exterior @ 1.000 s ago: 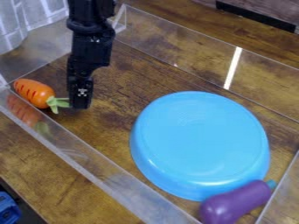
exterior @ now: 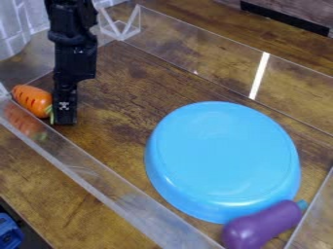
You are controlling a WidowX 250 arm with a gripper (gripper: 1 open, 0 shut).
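My black gripper [exterior: 62, 103] is low at the left of the camera view, beside an orange toy carrot [exterior: 31, 97] and covering part of its green top. Whether its fingers are open or shut on the carrot cannot be made out. The carrot lies on the wooden surface [exterior: 130, 126] against the clear wall at the left.
A large blue disc [exterior: 221, 156], like an upturned bowl or plate, fills the right half. A purple toy eggplant [exterior: 260, 226] lies at the bottom right. Clear walls border the area. The middle and upper part of the wooden floor are free.
My gripper has moved a little further left against the carrot's leafy end, now hiding much of the green top.
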